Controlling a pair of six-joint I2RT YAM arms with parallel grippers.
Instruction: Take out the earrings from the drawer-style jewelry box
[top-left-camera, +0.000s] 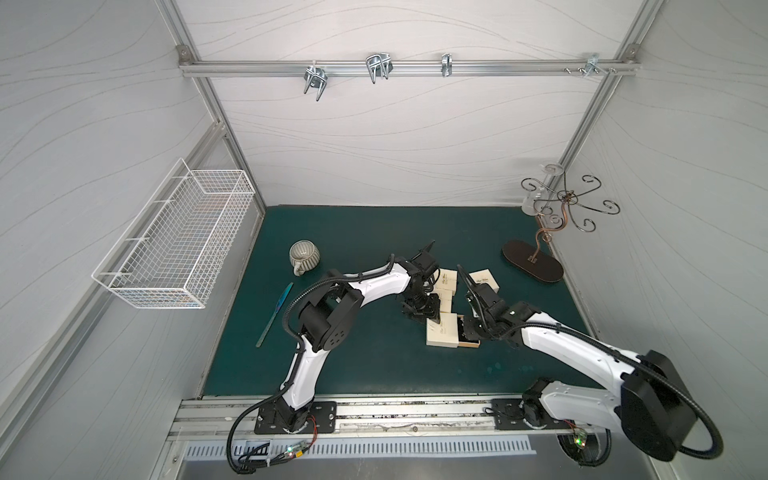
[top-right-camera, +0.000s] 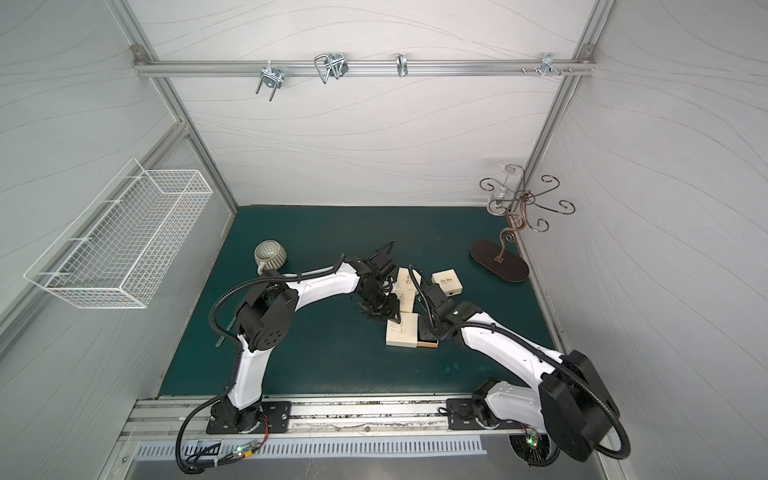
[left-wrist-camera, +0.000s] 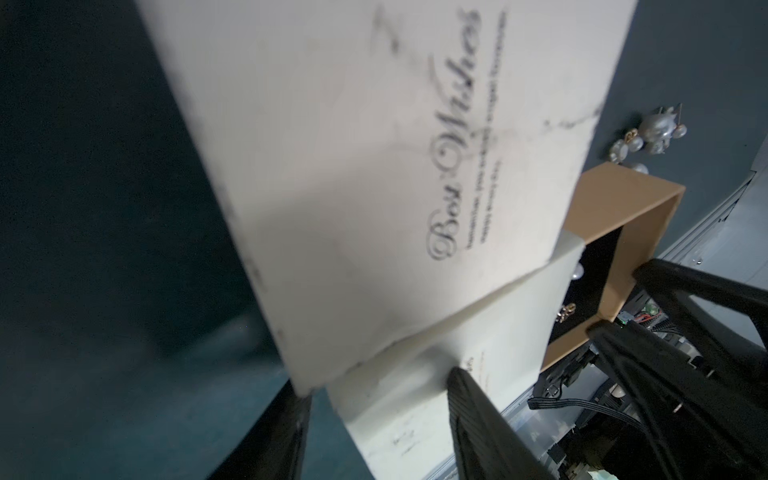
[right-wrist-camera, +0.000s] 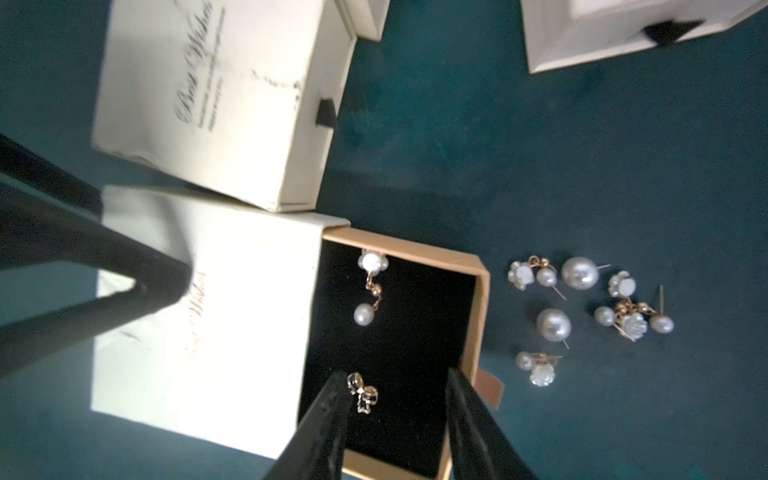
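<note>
A cream jewelry box (right-wrist-camera: 200, 336) has its drawer (right-wrist-camera: 472, 304) pulled out rightward. Inside the drawer lie a pearl drop earring (right-wrist-camera: 363, 314) and a gold bow earring (right-wrist-camera: 361, 394). Several pearl earrings (right-wrist-camera: 553, 325) lie on the mat to the right. My left gripper is shut on the open box at its edge, as the left wrist view shows. My right gripper hangs open over the drawer, its fingers either side of the drawer's interior near the bow earring.
More cream boxes (right-wrist-camera: 216, 96) stand behind the open one. A metal stand (top-left-camera: 532, 260) is at the back right, a ribbed mug (top-left-camera: 304, 254) and blue knife (top-left-camera: 274, 316) at left. The mat's front is clear.
</note>
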